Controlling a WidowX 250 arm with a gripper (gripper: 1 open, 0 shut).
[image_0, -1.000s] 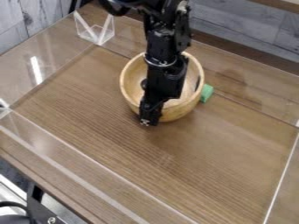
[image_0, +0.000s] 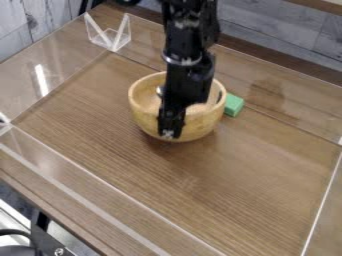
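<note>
A pale wooden bowl (image_0: 140, 100) sits in the upper middle of the wooden table (image_0: 227, 200). My black gripper (image_0: 178, 110) is over and in the bowl, blurred, its fingers reaching down in front of the inside. Whether it holds anything between them cannot be made out. The bowl's contents are mostly hidden behind the arm.
A small green block (image_0: 234, 105) lies just right of the bowl. A white wire-like object (image_0: 110, 32) stands at the back left. The front and right of the table are clear. A wooden wall edges the back right.
The arm has moved and now looks more upright and blurred over the bowl. The bowl has shifted slightly compared with about a second ago.
</note>
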